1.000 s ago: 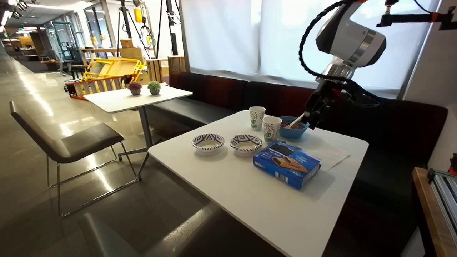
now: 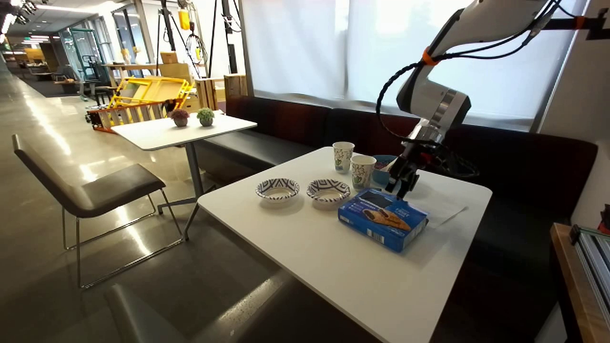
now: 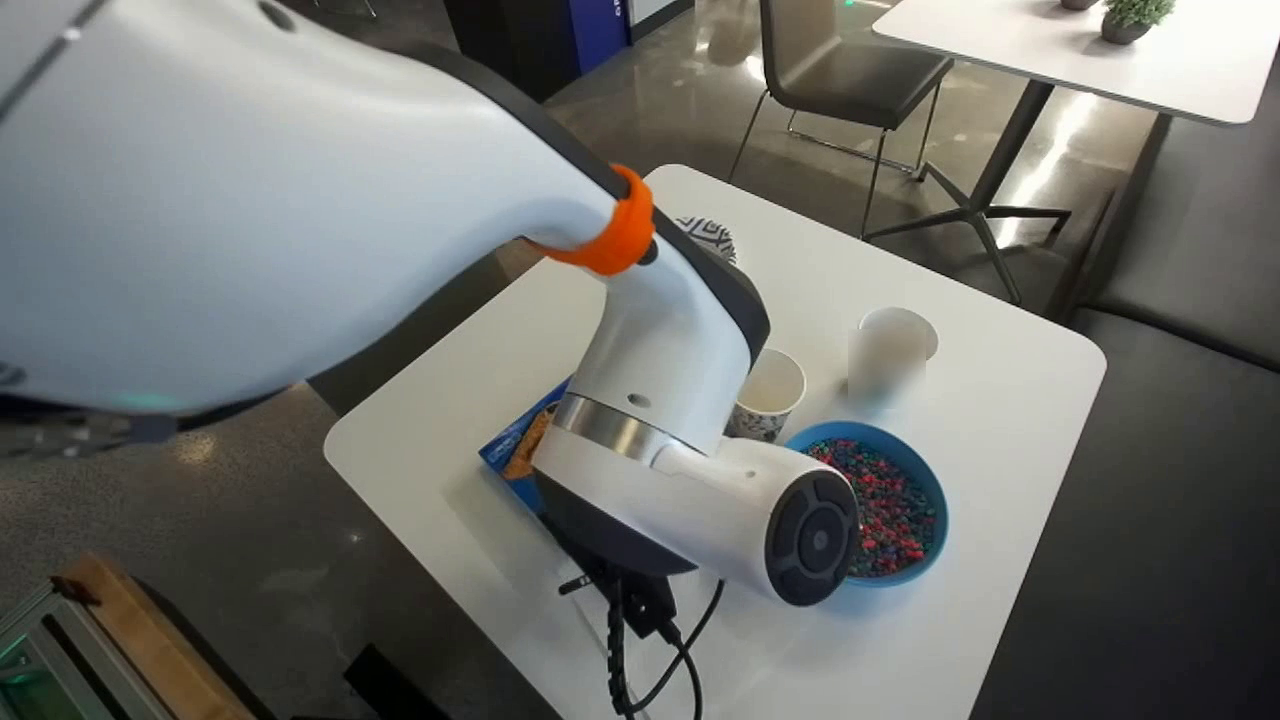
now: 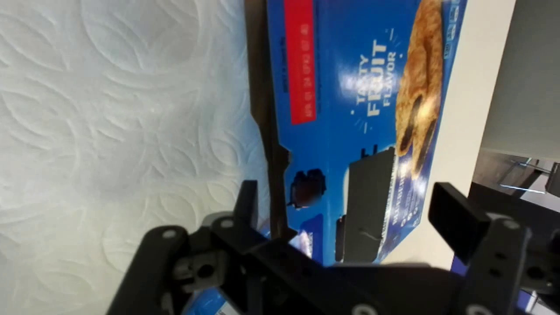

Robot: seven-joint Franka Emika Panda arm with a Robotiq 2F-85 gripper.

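A blue snack box (image 2: 383, 220) lies flat on the white table, with pastries pictured on its top. Over the box's back edge my gripper (image 2: 401, 190) hangs low, pointing down. In the wrist view the black fingers stand wide apart and open, with the blue box (image 4: 341, 131) showing in the gap between them. One finger (image 4: 246, 204) is over the box's edge by a white embossed paper towel (image 4: 120, 115); the other finger (image 4: 451, 210) is past the box's far side. Whether either finger touches the box, I cannot tell.
Two patterned paper bowls (image 2: 278, 190) sit left of the box. Behind it stand two paper cups (image 2: 362, 172) and a blue bowl (image 3: 924, 546) of red and dark bits. The table's front part (image 2: 320, 257) is clear.
My arm has come down and to the left, from beside the blue bowl to just above the box's back edge. The box, bowls and cups look unmoved.
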